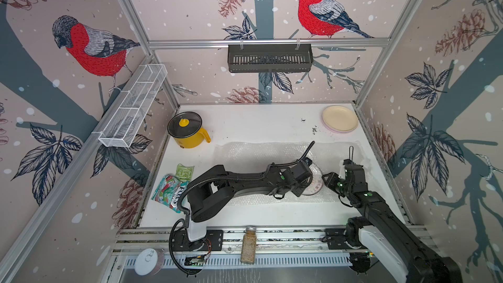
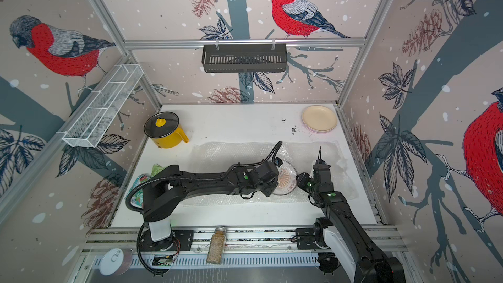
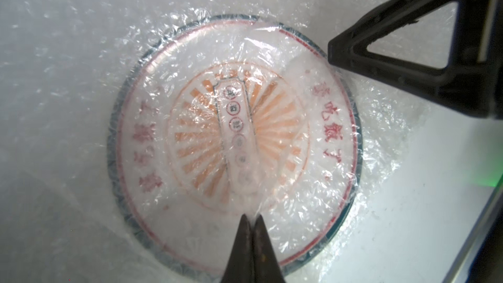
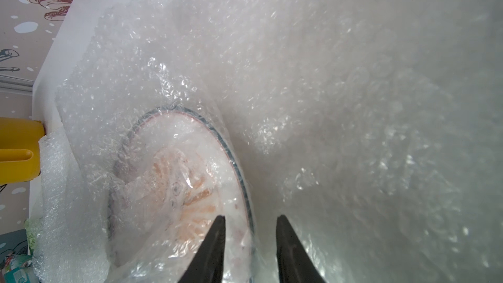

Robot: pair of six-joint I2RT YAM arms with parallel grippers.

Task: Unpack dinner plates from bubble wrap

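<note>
A white plate [image 3: 283, 167] with a blue rim, red characters and an orange pattern lies under clear film on a long sheet of bubble wrap [image 1: 241, 152]. My left gripper is over the plate, shut, with the clear film pinched between its fingertips. My right gripper stands part open at the plate's right edge, fingers either side of the rim, apart; whether they touch it is unclear. A beige plate [image 1: 339, 117] sits at the back right.
A yellow pot [image 1: 187, 135] stands back left, with snack bags [image 1: 170, 192] front left. The back middle of the table is mostly clear. A wire rack [image 1: 131, 104] and dark basket [image 1: 269, 57] hang on the walls.
</note>
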